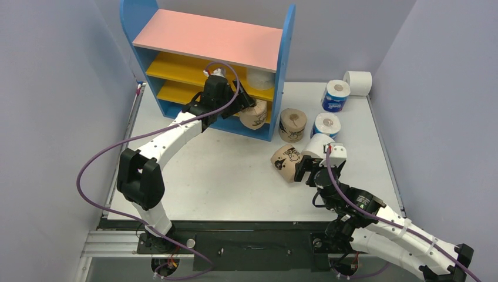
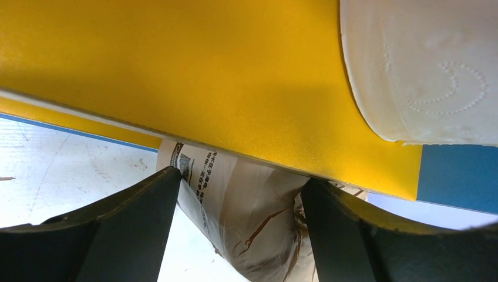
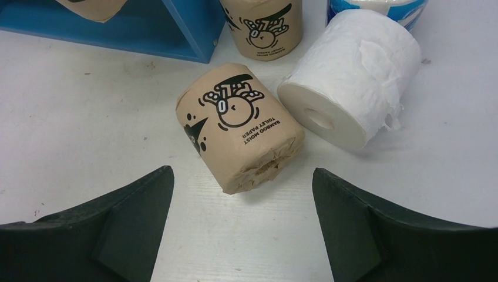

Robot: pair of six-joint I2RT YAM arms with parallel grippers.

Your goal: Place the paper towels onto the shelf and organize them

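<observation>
My left gripper is at the shelf unit's lower right opening, its fingers either side of a crumpled brown paper roll (image 2: 246,223) below the edge of a yellow board (image 2: 205,70); whether it grips is unclear. A white roll (image 1: 259,79) stands on the yellow shelf above. My right gripper is open and empty, just short of a lying brown roll (image 3: 235,129). A lying white roll (image 3: 358,70) touches or nearly touches that one. Behind them stand a brown roll (image 1: 292,125) and a blue-labelled roll (image 1: 326,124).
The pink top shelf (image 1: 208,35) is empty. Another blue-labelled roll (image 1: 335,96) and a white roll (image 1: 356,83) are at the back right. The table's left and centre are clear. Purple cables run over both arms.
</observation>
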